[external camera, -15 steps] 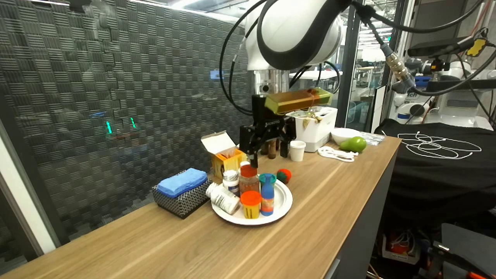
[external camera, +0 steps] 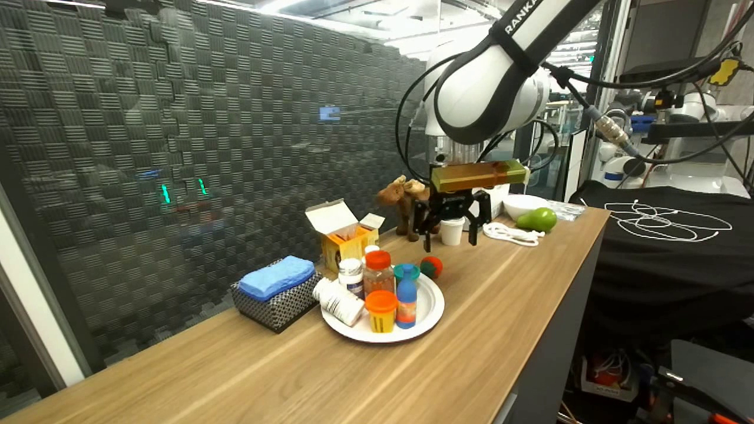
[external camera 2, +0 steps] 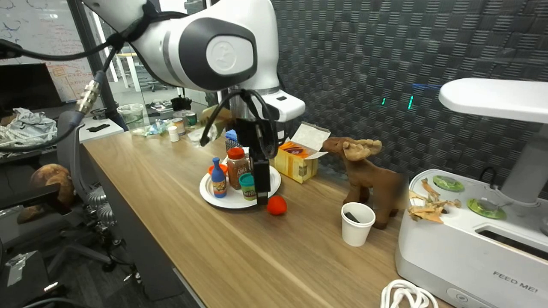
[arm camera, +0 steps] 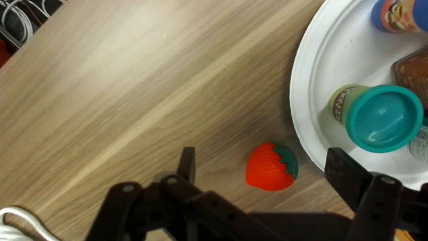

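Note:
On the bare wood lies a red strawberry (arm camera: 268,167) with a green leafy cap, just beside the rim of the white plate (arm camera: 307,94). My gripper hangs above it with fingers wide apart, and the strawberry shows in the gap between them, lower down on the table. In exterior view 1 the gripper (external camera: 450,244) is clear of the tabletop, over the strawberry (external camera: 432,266). The plate carries a teal-lidded tub (arm camera: 383,118), a blue bottle (external camera: 406,300), an orange-lidded tub (external camera: 382,311), a red-lidded jar (external camera: 379,272) and white bottles, one tipped over (external camera: 340,304).
A yellow box (external camera 2: 296,163), a brown moose toy (external camera 2: 367,177), a white paper cup (external camera 2: 357,226) and a white planter machine (external camera 2: 467,246) line the back. A white cable (external camera: 512,234) and a green pear (external camera: 538,219) lie farther right. The table's front is clear.
My gripper has moved away from above the plate, rightward in exterior view 1, to above the strawberry. The objects on the table have stayed put.

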